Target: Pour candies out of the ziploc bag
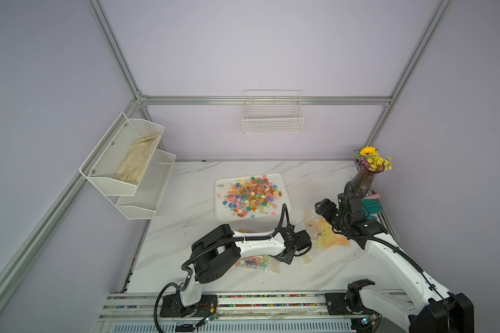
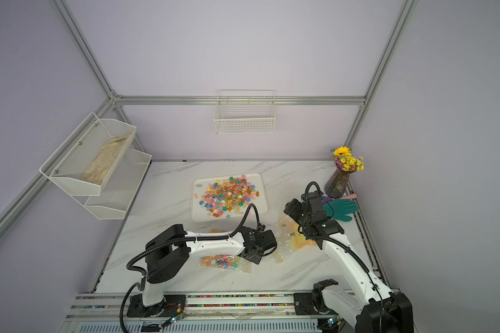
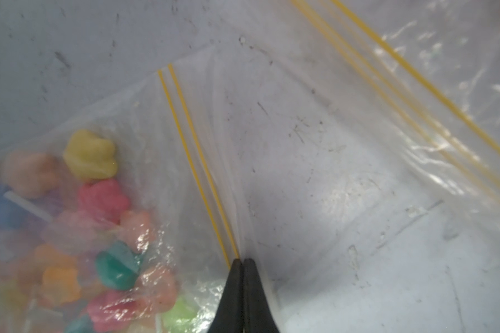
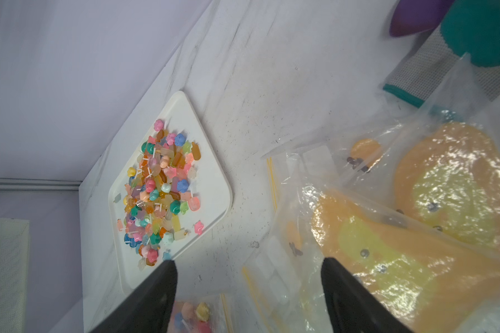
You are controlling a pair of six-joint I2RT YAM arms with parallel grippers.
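Observation:
A clear ziploc bag of colourful candies (image 3: 102, 202) lies flat near the front of the table, its yellow-striped mouth pointing right. My left gripper is shut right at the bag's zip strip; whether film is pinched between the fingertips I cannot tell. In the top left view the left arm partly covers this candy bag (image 1: 255, 262). A white tray (image 1: 221, 213) behind the arm holds a heap of candies (image 1: 252, 194). My right gripper stands open over the right side, with nothing between its fingers.
Clear bags with orange and yellow contents (image 4: 383, 244) lie under the right arm. A teal glove (image 2: 341, 209) and a flower vase (image 2: 337, 183) occupy the back right. White mesh shelves (image 1: 130, 166) hang at left. Bare table surrounds the tray's left side.

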